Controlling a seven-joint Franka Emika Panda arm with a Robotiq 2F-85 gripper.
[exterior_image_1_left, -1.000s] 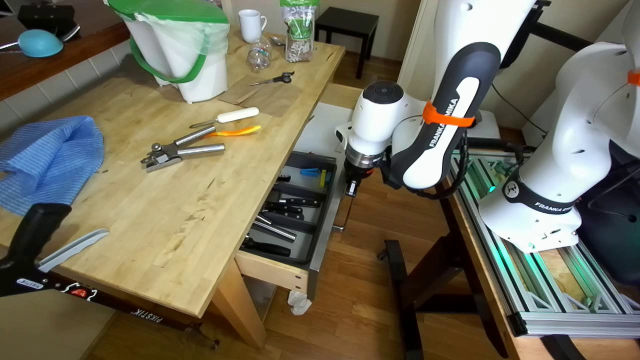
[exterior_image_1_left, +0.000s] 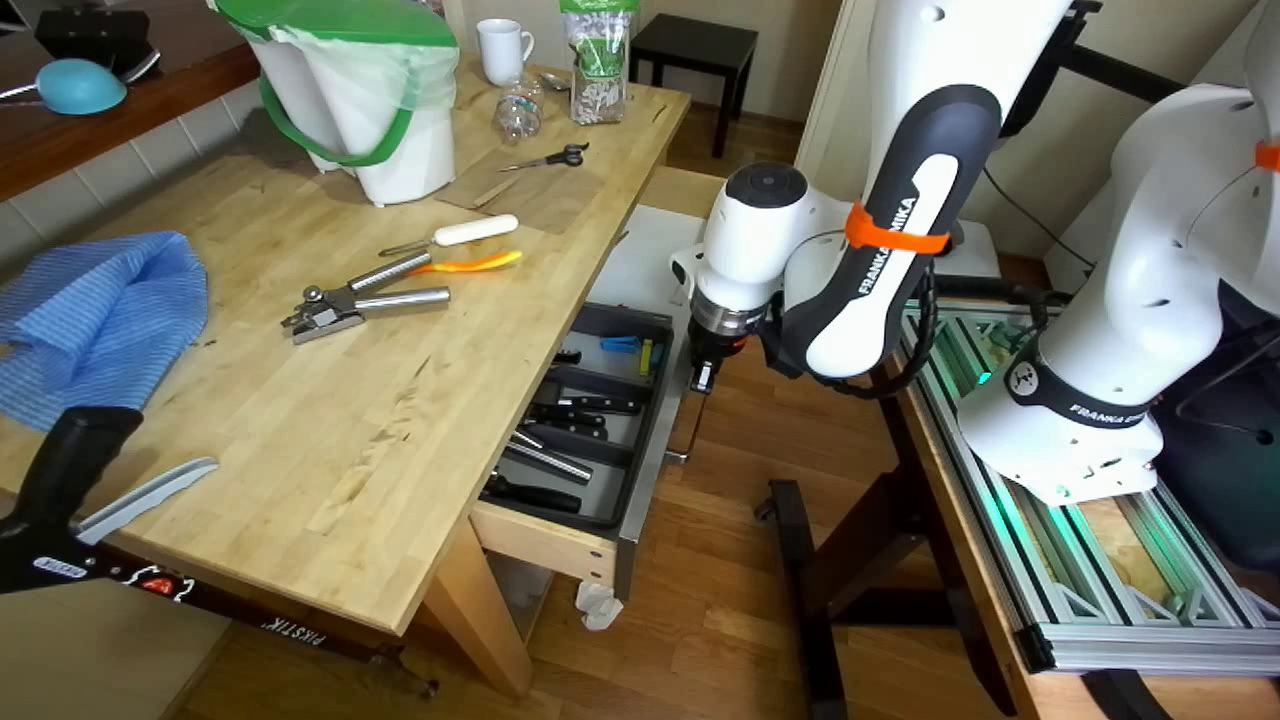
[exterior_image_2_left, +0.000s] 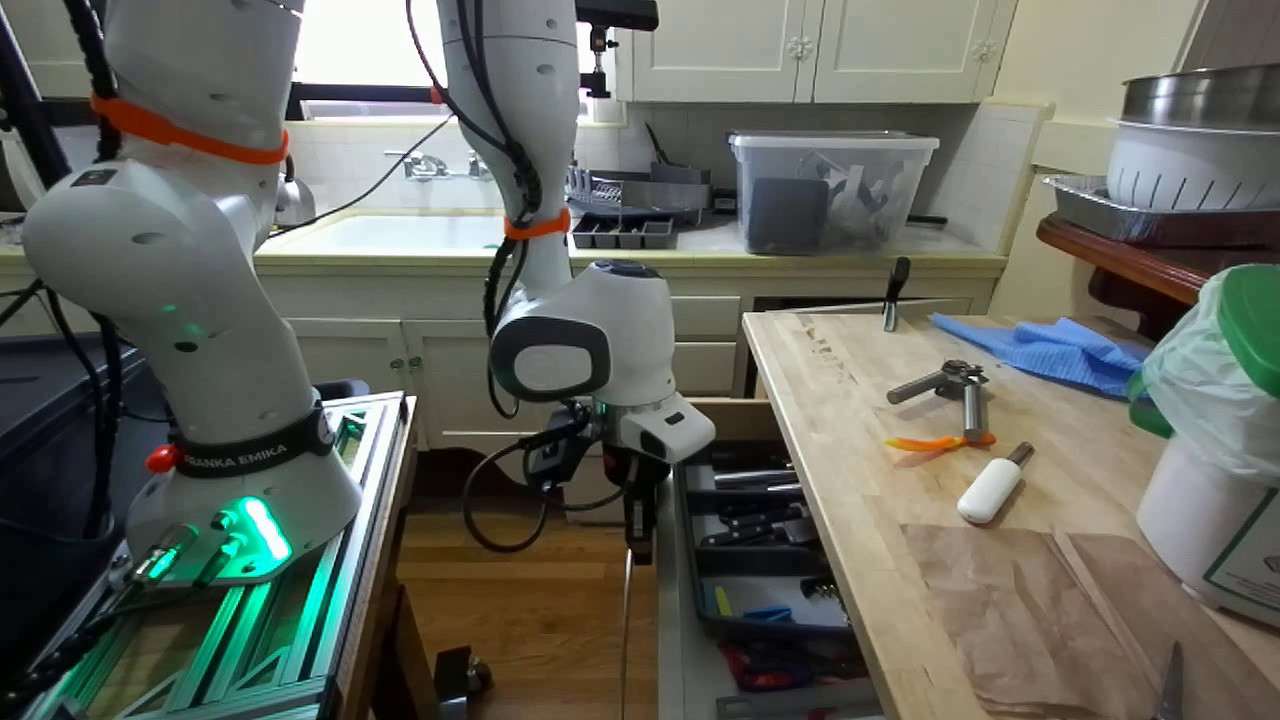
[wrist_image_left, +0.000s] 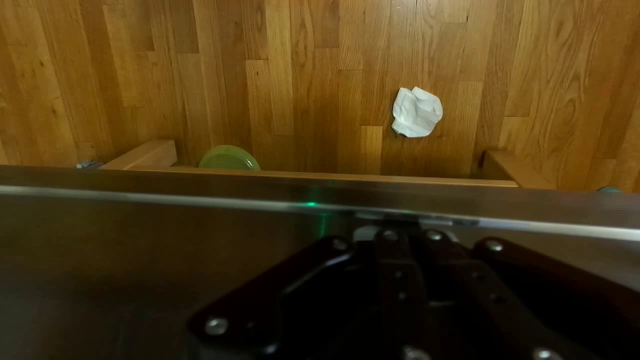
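Note:
The drawer (exterior_image_1_left: 630, 504) under the wooden table is pulled open, with a dark organiser tray inside. Along its metal front runs a thin handle bar (exterior_image_2_left: 626, 636). My gripper (exterior_image_1_left: 703, 379) points down at that front, beside the handle and outside the drawer. In the wrist view, the fingers of the gripper are shut close together against the bright bar across the drawer front (wrist_image_left: 180, 252). Whether the bar lies between the fingertips is hidden by the dark fingers and blur.
The tray (exterior_image_2_left: 690, 564) holds knives and other utensils. On the table (exterior_image_1_left: 348, 408) lie a can opener (exterior_image_1_left: 330, 314), a blue cloth (exterior_image_1_left: 114, 318) and a reacher-grabber (exterior_image_1_left: 66, 480) at the near edge. A white scrap (wrist_image_left: 417, 112) lies on the floor.

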